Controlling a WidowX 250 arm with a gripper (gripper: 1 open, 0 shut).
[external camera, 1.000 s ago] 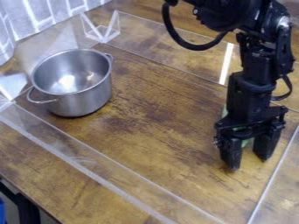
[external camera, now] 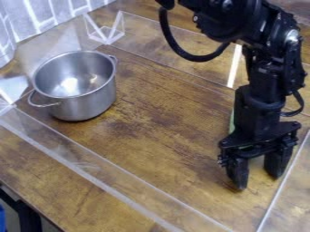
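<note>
My black gripper [external camera: 256, 166] is low over the wooden table at the right, its fingertips at the tabletop. A green object [external camera: 230, 123] is mostly hidden behind it; only a sliver shows at its left side. Whether the fingers are shut on that object I cannot tell.
A steel pot [external camera: 75, 85] with side handles stands at the left. Clear plastic walls run along the edges of the table [external camera: 140, 159]. The middle of the wooden surface is free.
The gripper has shifted slightly over the last second, most recently a little to the left, covering more of the green object. The pot has not moved.
</note>
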